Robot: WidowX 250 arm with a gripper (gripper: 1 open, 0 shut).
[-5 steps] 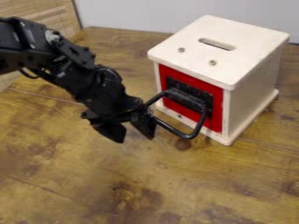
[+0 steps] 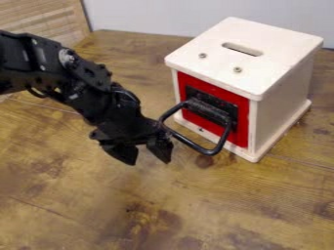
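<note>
My black arm reaches in from the left, its gripper [image 2: 139, 151] low over the wooden floor, just left of a black looped handle [image 2: 196, 145] on the front of a white wooden box [image 2: 278, 103]. The box has a red front [image 2: 196, 70] with a black panel, and a slot and two small screws on top. The fingertips are apart with nothing visible between them, beside the handle rather than around it.
Bare wooden surface [image 2: 144, 210] spreads across the front and behind the arm. A white wall stands at the back, and a slatted wooden piece [image 2: 14, 86] is at the far left.
The arm and gripper have moved slightly lower, still at the handle's left end. The box and handle look unchanged.
</note>
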